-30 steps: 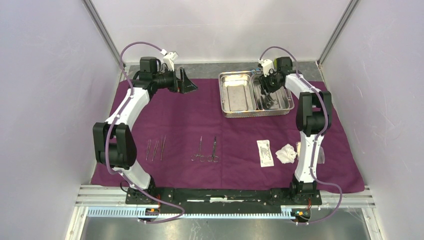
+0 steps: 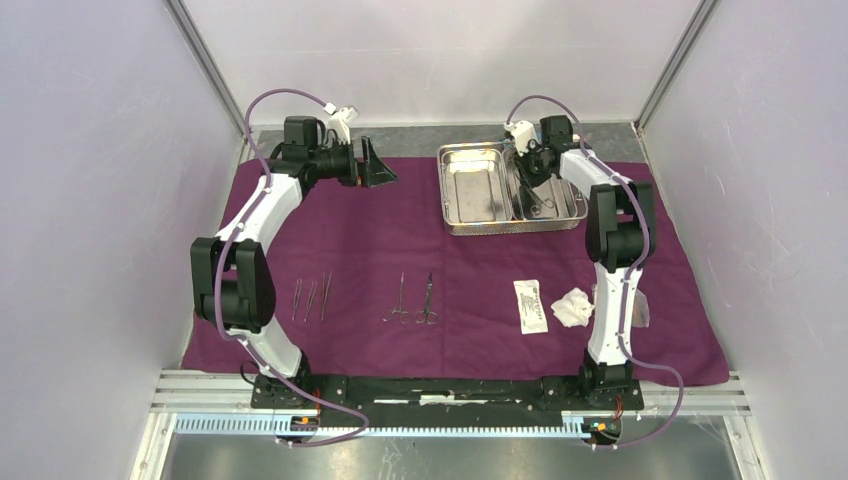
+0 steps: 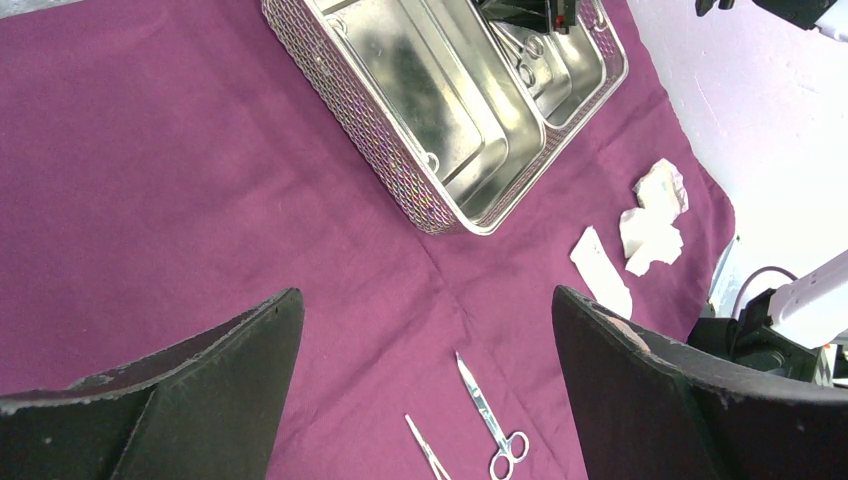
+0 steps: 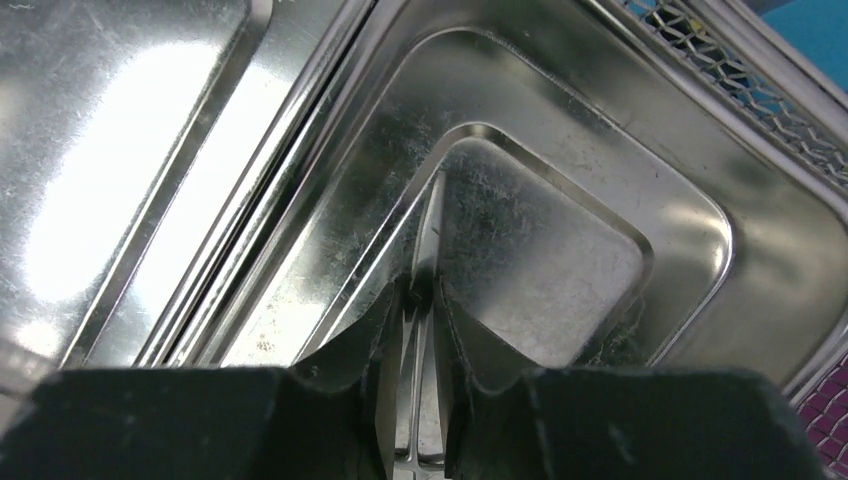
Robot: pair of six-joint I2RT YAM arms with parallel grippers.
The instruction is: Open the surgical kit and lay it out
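Observation:
Inside the right-hand compartment of the metal tray (image 2: 512,228) is my right gripper (image 2: 522,172). In the right wrist view its fingers (image 4: 385,345) stand close on either side of a slim scissor-like instrument (image 4: 429,235); whether they grip it cannot be told. The instrument's closed tip points away over the compartment floor. My left gripper (image 2: 376,165) hangs open over the cloth left of the tray, nothing between its fingers. Two ring-handled instruments (image 2: 427,315) lie side by side at the front middle. Several slim instruments (image 2: 311,300) lie front left.
A white printed packet (image 2: 531,306) and crumpled white gauze (image 2: 573,308) lie front right, near a clear container (image 2: 640,309) partly behind the right arm. The tray's left compartment (image 2: 473,190) looks mostly empty. Purple cloth (image 2: 385,225) is bare between the left arm and tray.
My right gripper has shifted slightly left within the right-hand compartment. The left arm moved a touch to the right. The laid-out items have not moved.

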